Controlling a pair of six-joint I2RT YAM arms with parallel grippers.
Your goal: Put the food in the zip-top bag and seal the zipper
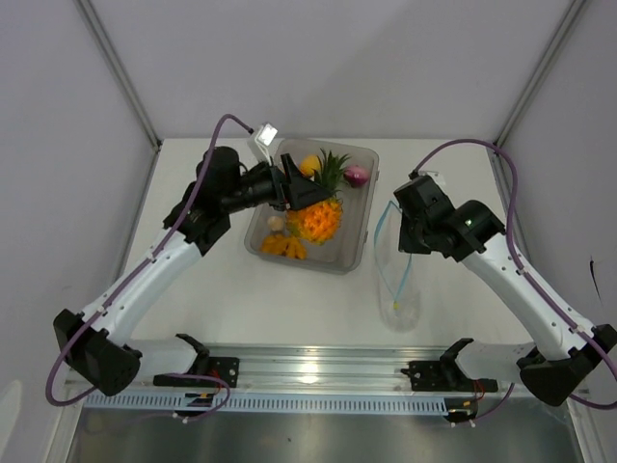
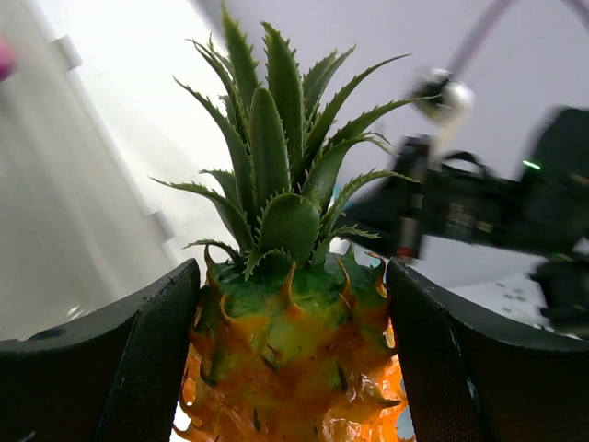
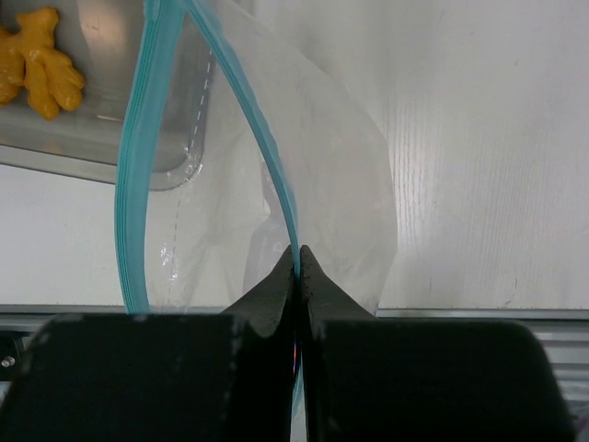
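Note:
My left gripper [image 1: 310, 196] is shut on a spiky orange pineapple [image 1: 314, 221], held raised over the grey tray; in the left wrist view its green crown [image 2: 276, 157] stands up above the fingers. My right gripper is shut on the blue-zippered rim of the clear zip top bag [image 3: 340, 184], which hangs with its mouth partly open just right of the tray, as the top view shows.
The grey tray [image 1: 265, 251] holds an orange ginger-shaped piece [image 1: 282, 246], a pale round piece [image 1: 276, 223], a yellow fruit [image 1: 309, 165] and a purple onion [image 1: 356, 176]. The table is clear at left and front.

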